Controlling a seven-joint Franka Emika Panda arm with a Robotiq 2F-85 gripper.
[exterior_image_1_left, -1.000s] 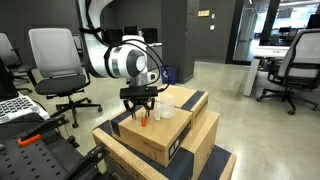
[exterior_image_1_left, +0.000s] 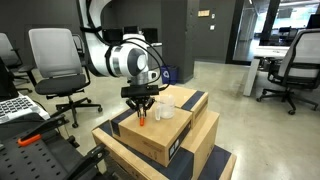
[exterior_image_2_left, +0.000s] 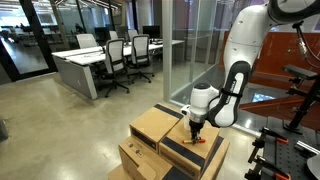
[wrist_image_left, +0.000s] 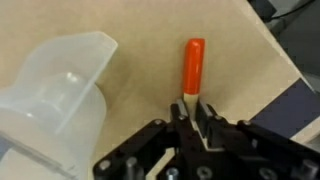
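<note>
An orange-tipped marker with a white lower part (wrist_image_left: 193, 66) lies on the cardboard surface in the wrist view. My gripper is shut on its pale end, low over the box top. The orange end sticks out past the fingertips. In the first exterior view the marker (exterior_image_1_left: 142, 121) shows as a small orange mark just under the gripper (exterior_image_1_left: 141, 110). The second exterior view has the marker (exterior_image_2_left: 194, 141) partly hidden by the gripper.
Left of the gripper in the wrist view sits a translucent plastic cup (wrist_image_left: 60, 90), close by. Another pale cup (exterior_image_1_left: 167, 102) stands behind on the box. The cardboard box (exterior_image_1_left: 172, 135) has edges near the gripper; its right top is clear.
One second ago the fingers stood wider apart above the marker. The cups and box have stayed in place.
</note>
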